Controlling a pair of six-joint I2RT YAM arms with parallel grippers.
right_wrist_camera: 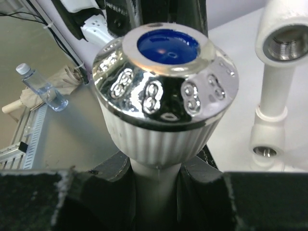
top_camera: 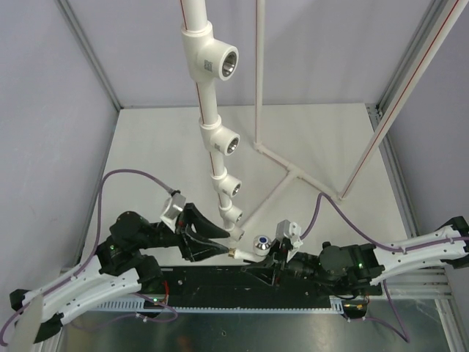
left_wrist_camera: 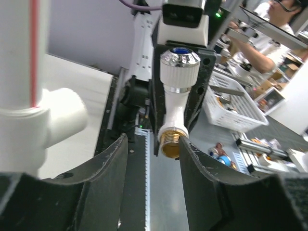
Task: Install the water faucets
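Note:
A white faucet with a blue-centred chrome cap (right_wrist_camera: 166, 91) is in my right gripper (top_camera: 265, 265), which is shut on its body. Its brass threaded end (left_wrist_camera: 169, 144) points toward my left gripper (top_camera: 214, 242). In the left wrist view that end sits just beyond and between the left fingertips, which are part open with nothing seen gripped. A vertical white pipe (top_camera: 207, 99) carries several tee fittings with metal threaded sockets (top_camera: 229, 64), just behind the two grippers.
A thinner white pipe frame (top_camera: 289, 174) lies on the pale back panel. A dark gap and metal rails run along the front. A water bottle (right_wrist_camera: 43, 89) and a white basket (left_wrist_camera: 231, 103) appear beyond the work area.

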